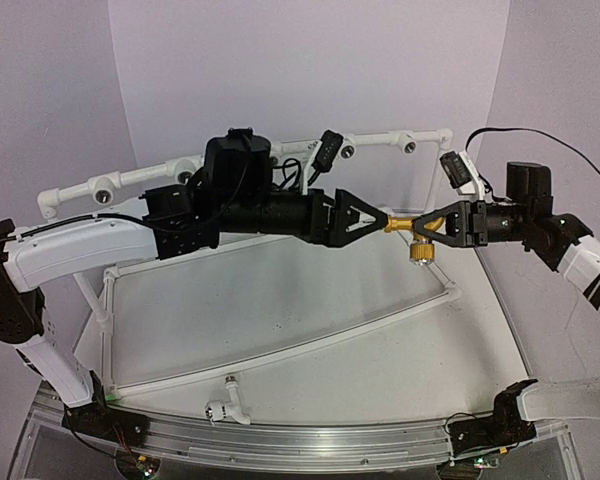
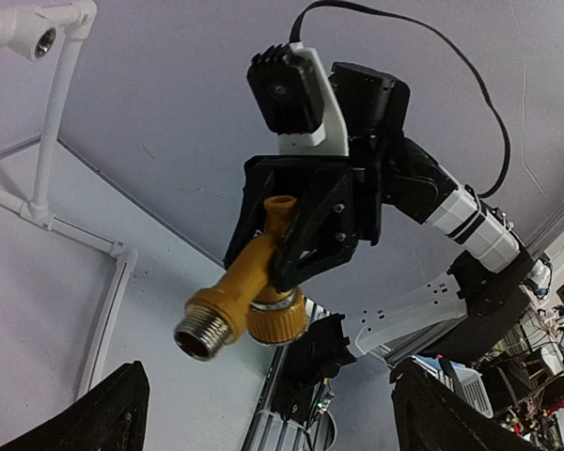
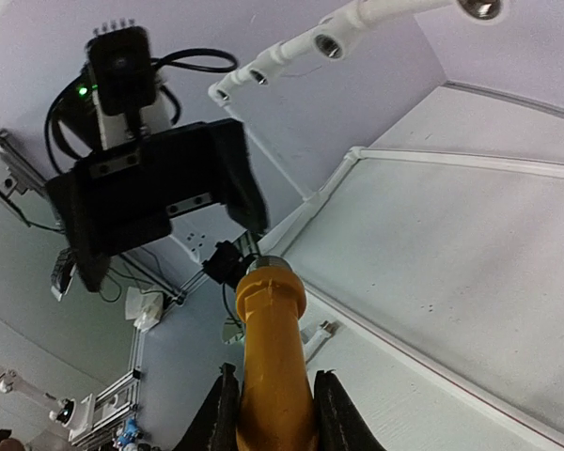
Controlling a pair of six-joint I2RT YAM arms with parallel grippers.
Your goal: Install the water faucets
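The yellow faucet (image 1: 423, 250) is held in my right gripper (image 1: 435, 225), which is shut on its body; in the left wrist view its threaded inlet (image 2: 204, 329) points down-left. In the right wrist view the faucet (image 3: 274, 357) rises from between the fingers. My left gripper (image 1: 378, 220) has its fingertips at the faucet's end in the top view; in the left wrist view its fingers (image 2: 451, 423) stand apart with the faucet beyond them, and it is open.
A white PVC frame carries a top rail (image 1: 225, 157) with several threaded sockets. A white fitting (image 1: 228, 408) lies at the front. Aluminium edging (image 1: 280, 437) runs along the front of the board.
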